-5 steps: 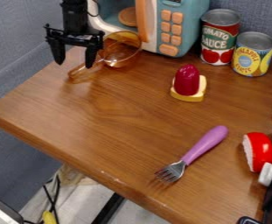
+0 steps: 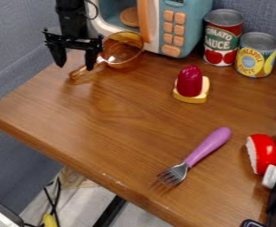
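Observation:
My black gripper (image 2: 74, 58) hangs at the upper left, its fingers open and apart, over the amber pot (image 2: 123, 51) by its handle end. Whether anything sits between the fingers is hard to tell. A purple-handled fork (image 2: 208, 148) lies at lower right. A red piece on a yellow slice (image 2: 189, 96) sits mid-table.
A toy microwave (image 2: 176, 31) stands behind, with a tomato sauce can (image 2: 222, 40) and a yellow can (image 2: 256, 56) to its right. A red-and-white item (image 2: 262, 154) and dark objects line the right edge. The middle of the wooden table (image 2: 105, 124) is otherwise clear.

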